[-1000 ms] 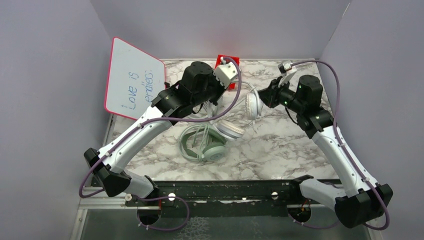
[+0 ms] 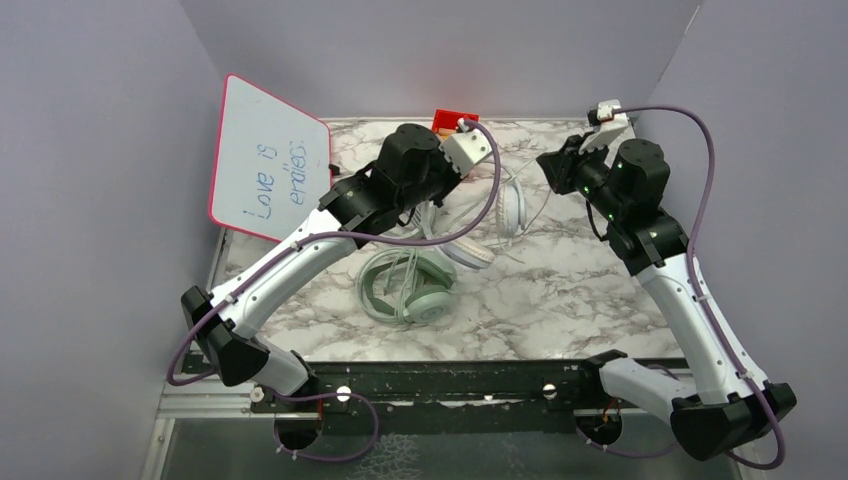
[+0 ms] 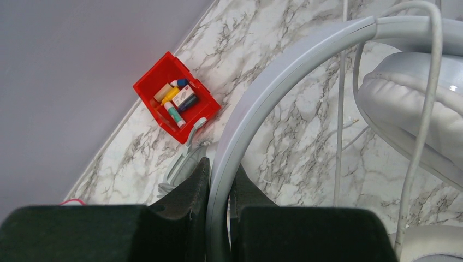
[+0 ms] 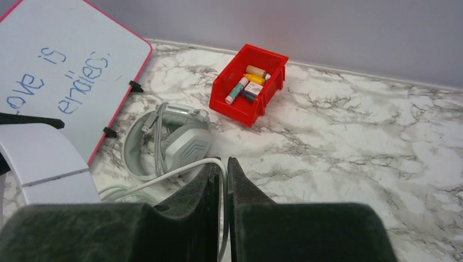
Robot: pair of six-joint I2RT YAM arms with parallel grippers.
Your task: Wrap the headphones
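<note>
My left gripper is shut on the headband of the white headphones, holding them above the table. Their two padded ear cups hang to the right of and below that gripper in the top view. A thin white cable runs past the cups in the left wrist view. On the right, my right gripper is shut on this cable, which bends over between its fingertips and hangs down. The cable's far end cannot be made out.
Green headphones with a coiled cable lie on the front of the marble table. Grey headphones bound with cable lie near the whiteboard. A red bin stands at the back. The table's right side is clear.
Away from the ear cups, my right gripper has moved right and slightly back, drawing the cable out with it. The left gripper and the held headphones have shifted slightly right.
</note>
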